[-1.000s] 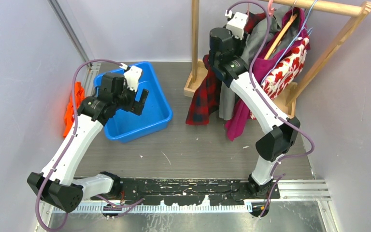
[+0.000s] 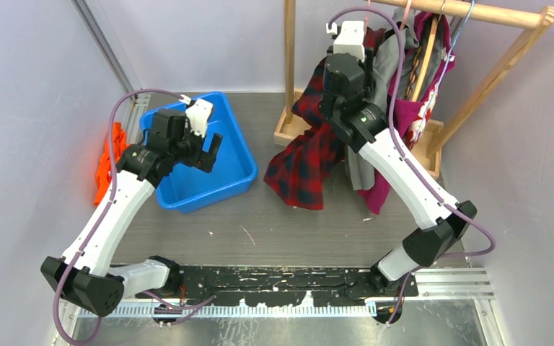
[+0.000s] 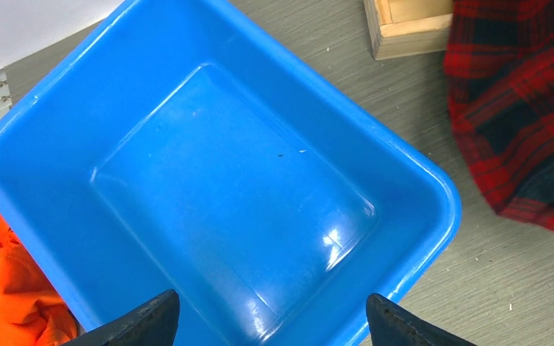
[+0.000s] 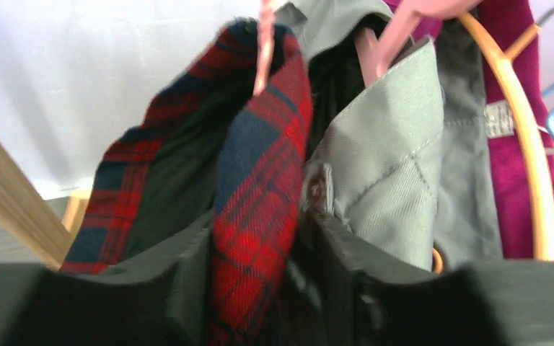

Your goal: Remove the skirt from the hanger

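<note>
The red and navy plaid skirt hangs from the rack, its hem spread toward the front. In the right wrist view, a pink hanger reaches down into the upper edge of the plaid cloth. My right gripper has its blurred fingers part way apart, one on each side of a fold of that cloth; how firmly they press on it does not show. From above, the right fingertips are hidden. Over the blue bin, my left gripper stands open and empty, its fingers wide apart in the left wrist view.
Several other garments hang close by on the wooden rack, including a grey one. The blue bin is empty, with orange cloth beside it. Bare grey floor lies in front.
Over the last second the right gripper moved forward and right. The skirt's hem now spreads wider. The neighbouring clothes shifted too; the left arm is still.
</note>
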